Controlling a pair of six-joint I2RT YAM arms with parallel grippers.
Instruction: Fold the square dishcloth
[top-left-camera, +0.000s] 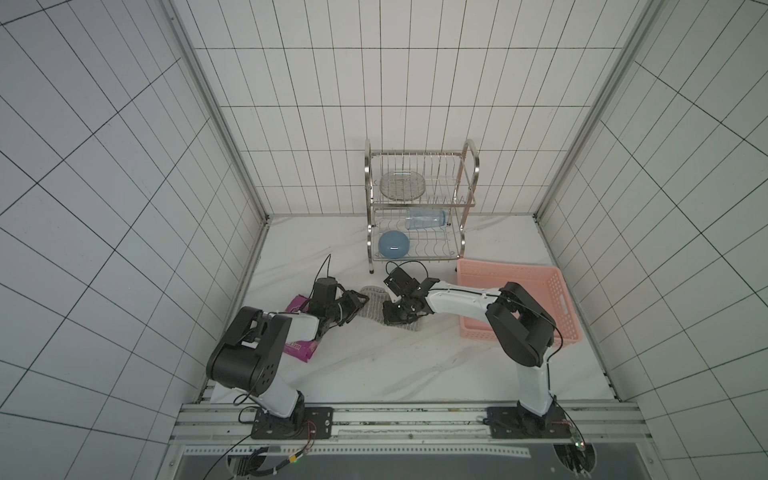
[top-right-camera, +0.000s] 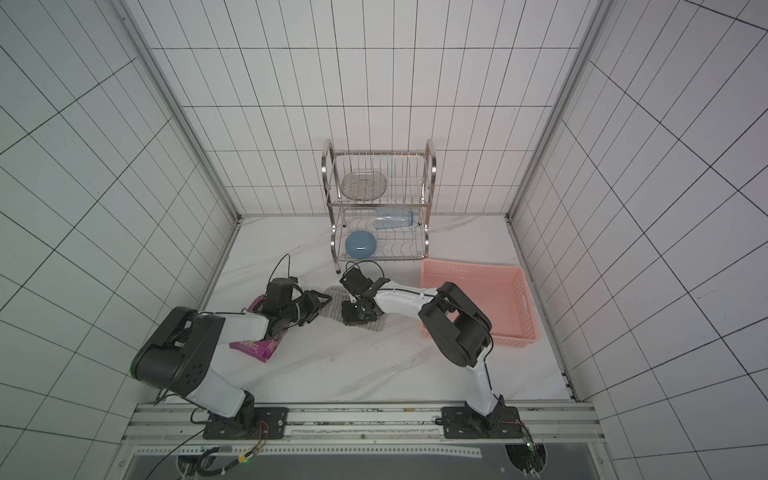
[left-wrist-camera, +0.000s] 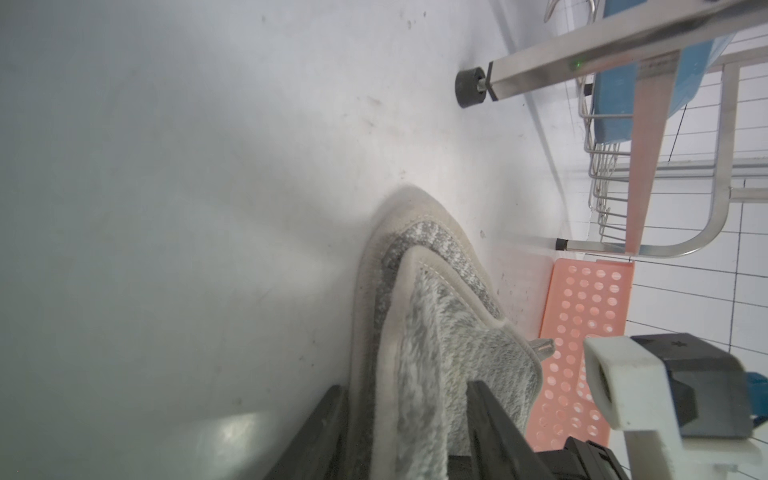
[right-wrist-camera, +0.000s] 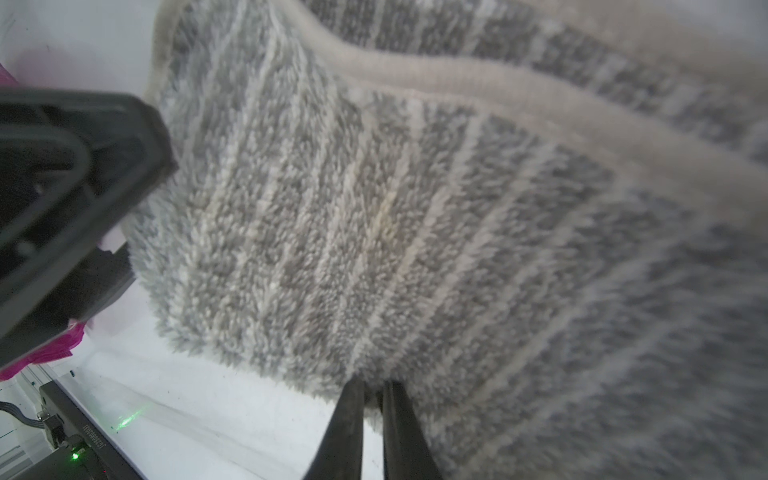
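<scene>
The grey striped dishcloth (top-left-camera: 373, 301) with its pale hem lies folded over on the table, in the middle, partly covered by my right arm. In the left wrist view one layer of the dishcloth (left-wrist-camera: 456, 344) sits over another, the hems slightly offset. My left gripper stands at the cloth's left end, its fingers (left-wrist-camera: 324, 424) apart on either side of the folded edge. The right gripper is shut on the cloth's near edge, the fingers close together with fabric between them. From above, both fingers are too small to read.
Behind the cloth stands a metal dish rack (top-left-camera: 420, 204) with a blue bowl (top-left-camera: 393, 245). A pink basket (top-left-camera: 520, 276) is on the right, under my right arm. A magenta packet (top-left-camera: 300, 349) lies beneath the left arm. The table's front is clear.
</scene>
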